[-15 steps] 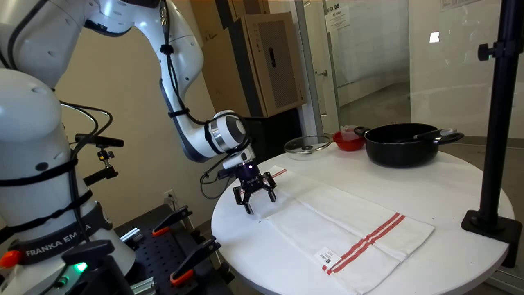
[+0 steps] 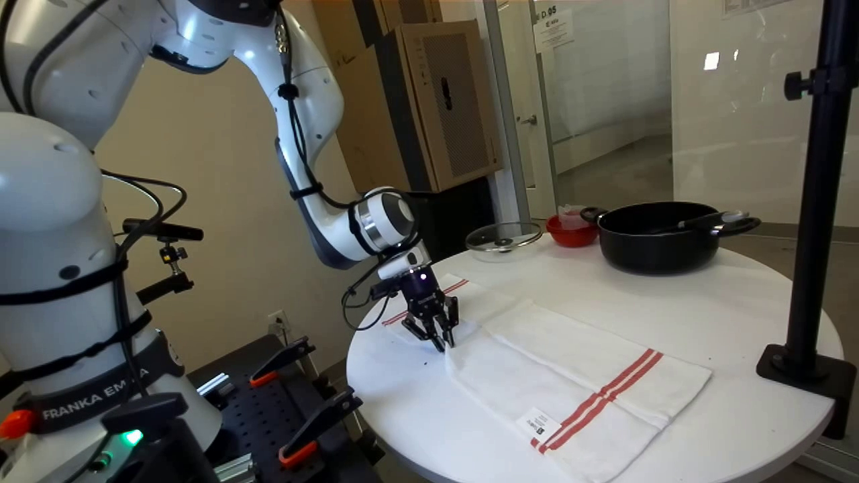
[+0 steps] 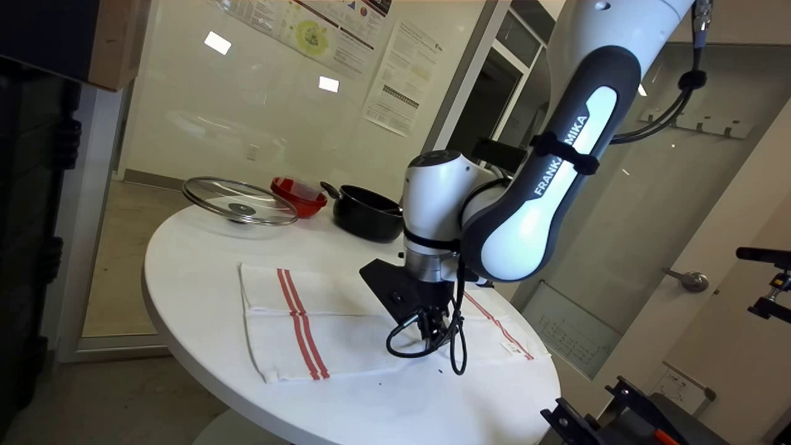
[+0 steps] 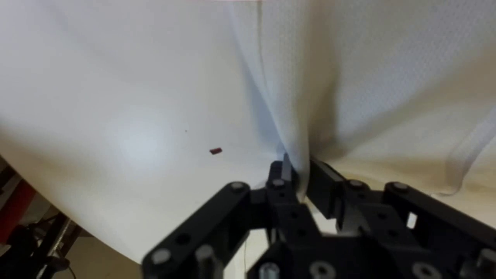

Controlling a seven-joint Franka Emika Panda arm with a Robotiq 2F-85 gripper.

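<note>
A white towel with red double stripes (image 2: 580,330) lies spread and folded across the round white table. At its near-left edge is my gripper (image 2: 445,342), fingertips down at the cloth. The wrist view shows a raised fold of the towel (image 4: 295,125) running down between the fingers of my gripper. Those fingers stand close together on either side of the fold; whether they press on it cannot be told. In exterior view 2 the towel (image 3: 341,345) is partly behind the gripper, whose tips are obscured by cables.
Toward the back of the table (image 2: 435,410) stand a black pot (image 2: 656,241) with a utensil in it, a red bowl (image 2: 570,233) and a glass lid (image 2: 503,237). A black post (image 2: 809,201) rises at the right edge. Bare table lies left of the towel.
My gripper has moved right onto the towel's edge, and its widely spread fingers have drawn together. The near-left edge of the towel has been gathered and shifted slightly right.
</note>
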